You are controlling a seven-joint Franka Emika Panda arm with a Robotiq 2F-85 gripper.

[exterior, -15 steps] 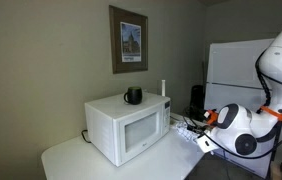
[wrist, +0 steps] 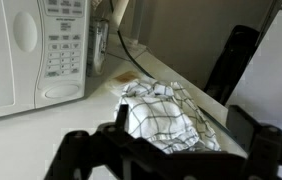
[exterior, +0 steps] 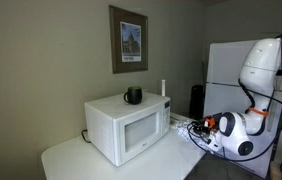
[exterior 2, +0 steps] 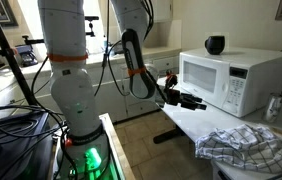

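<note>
My gripper stands open, its two dark fingers well apart along the bottom of the wrist view. Nothing shows held between them; a white checked cloth (wrist: 161,112) lies crumpled on the table beyond. In exterior view 2 the gripper (exterior 2: 198,104) hovers in front of the white microwave (exterior 2: 243,82), above the table and short of the cloth (exterior 2: 246,145). A black mug (exterior: 133,96) sits on top of the microwave (exterior: 131,130).
The white table (exterior: 66,160) is bare to the left of the microwave and in front of it. A black cable (wrist: 136,60) runs behind the cloth. In exterior view 2 a silvery object (exterior 2: 273,108) stands beside the microwave.
In exterior view 1 my arm has shifted a little to the left, its gripper still to the right of the microwave. The mug and microwave have stayed where they were.
</note>
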